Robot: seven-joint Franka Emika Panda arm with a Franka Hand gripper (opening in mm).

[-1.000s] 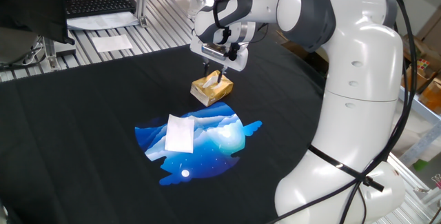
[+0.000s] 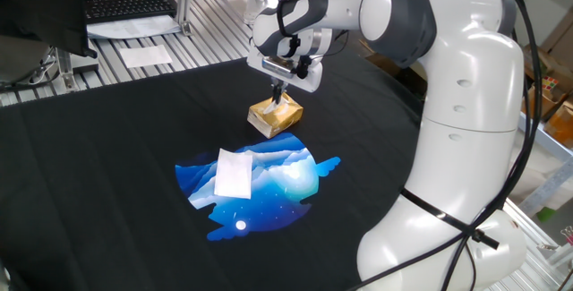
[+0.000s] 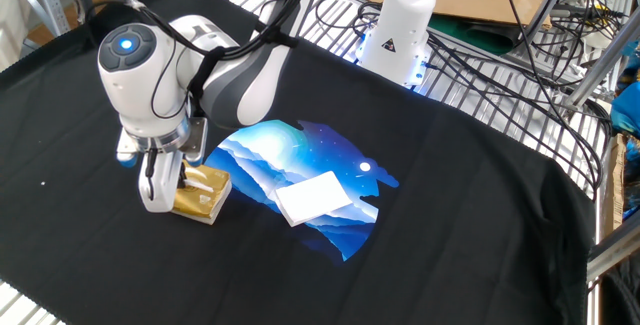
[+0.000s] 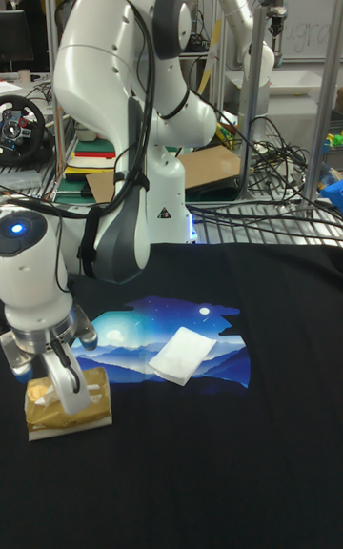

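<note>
A gold tissue pack (image 2: 285,116) lies on the black cloth, with a white tissue (image 2: 270,106) sticking up from its top. Directly over the pack, my gripper (image 2: 277,99) points down with its fingers together at the tissue; it looks shut on it. The pack (image 3: 207,197) shows partly behind the gripper's housing in the second exterior view, where the fingertips are hidden. From the front, in the third view, the housing also covers the fingertips above the pack (image 4: 87,409).
A flat white rectangular item (image 2: 234,175) rests on a blue mountain-scene mat (image 2: 286,176) beside the pack. Black cloth (image 2: 98,179) around them is clear. A keyboard (image 2: 131,8) and a sheet of paper (image 2: 145,55) are beyond the cloth's far edge.
One second ago the fingers stood apart on either side of the tissue; they have since come together at it. The arm, the pack and the white item on the mat have not visibly moved.
</note>
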